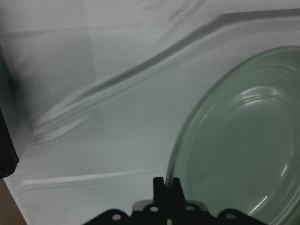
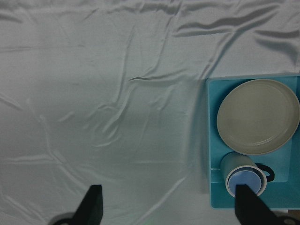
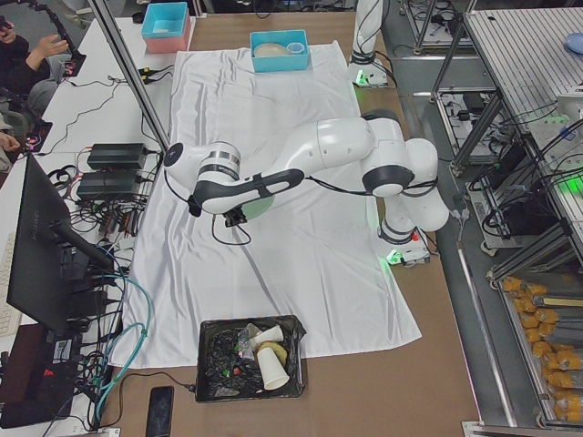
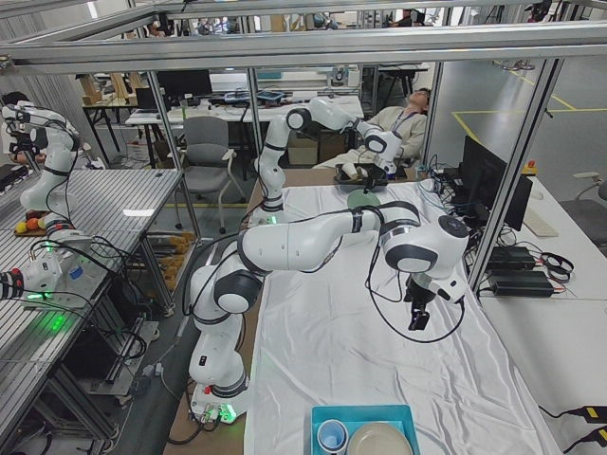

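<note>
A green plate (image 1: pixel 241 145) fills the right of the left wrist view, its rim between the fingers of my left gripper, which is shut on it. In the camera left view that plate (image 3: pixel 258 206) is mostly hidden under the arm, over the white cloth. My right gripper stands open above the cloth, left of a blue tray (image 2: pixel 215 201) holding a cream plate (image 2: pixel 257 115) and a mug (image 2: pixel 229 164) with a lighter blue inside.
A black lined bin (image 3: pixel 208 360) with cups and other waste sits at the near end of the cloth (image 3: pixel 182 282). The middle of the cloth is clear. Monitor, cables and black boxes line the neighbouring table.
</note>
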